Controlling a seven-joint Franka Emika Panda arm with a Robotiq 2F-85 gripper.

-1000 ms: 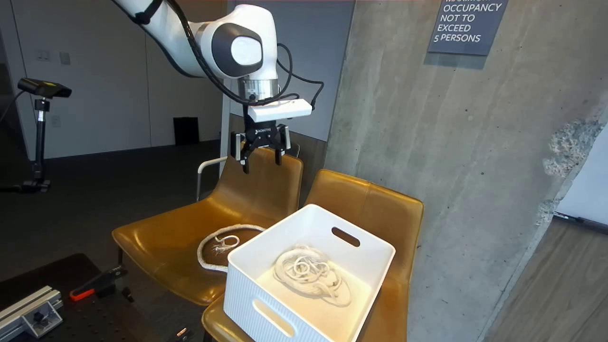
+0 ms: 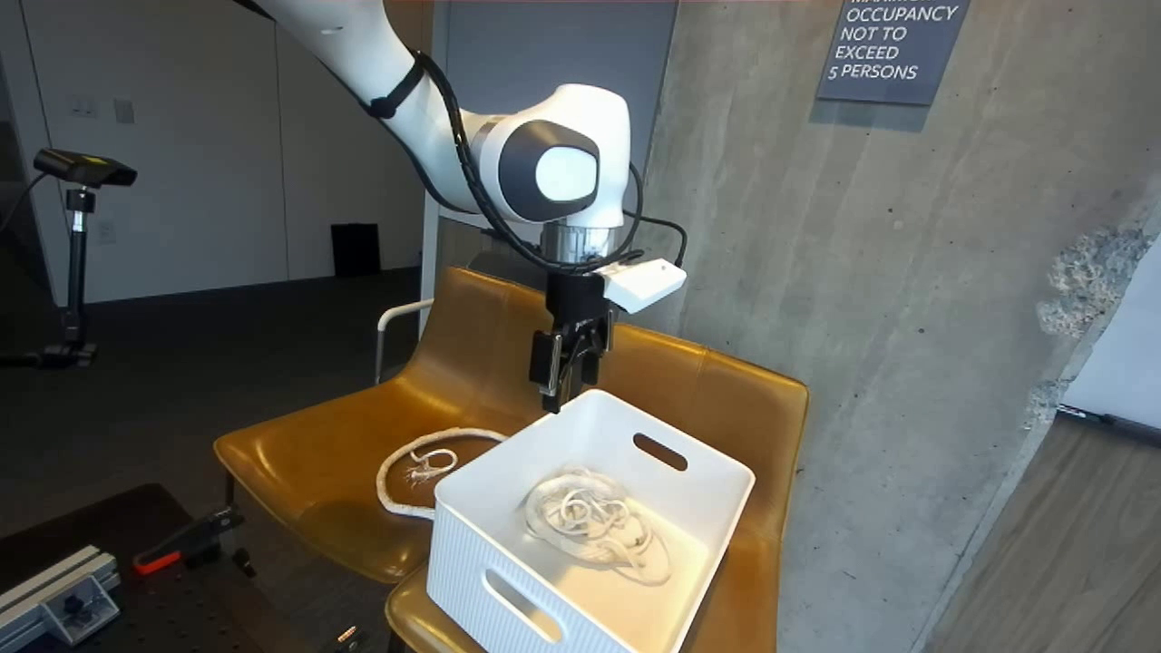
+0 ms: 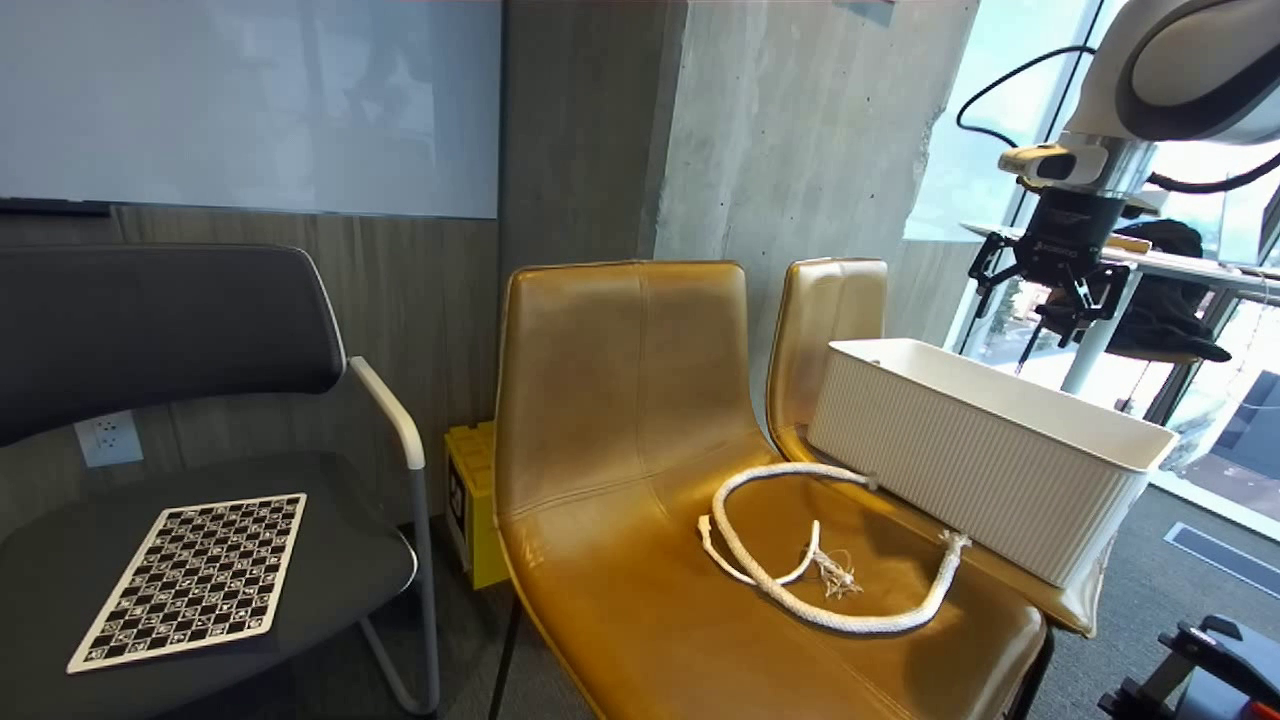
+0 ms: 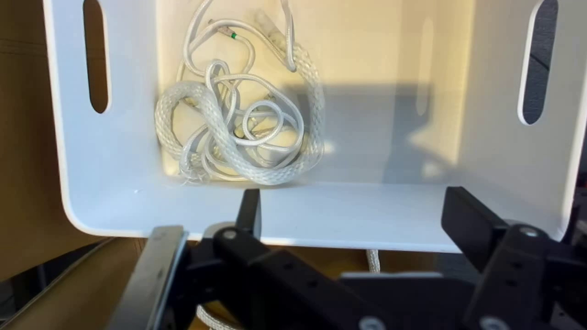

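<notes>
My gripper is open and empty, above the near long rim of the white bin (image 4: 352, 239) in the wrist view. Exterior view 1 has the gripper (image 2: 566, 381) over the bin's back left corner. A tangle of white ropes (image 2: 588, 517), thick and thin, lies on the bin's floor, towards the left end in the wrist view. Outside the bin, a thick white rope (image 3: 828, 616) curves over the seat of the tan chair (image 3: 624, 528), with a thinner frayed rope (image 3: 768, 582) beside it. Neither rope on the chair touches the gripper.
The bin stands on a second tan chair (image 2: 778, 435) against the concrete wall (image 2: 925, 381). A dark chair (image 3: 168, 324) holding a checkered board (image 3: 198, 576) is to the left in exterior view 2. The bin's other half is bare.
My arm has moved right and down in exterior view 1, from over the left chair to the bin, and the gripper has turned. The bin and ropes appear unmoved.
</notes>
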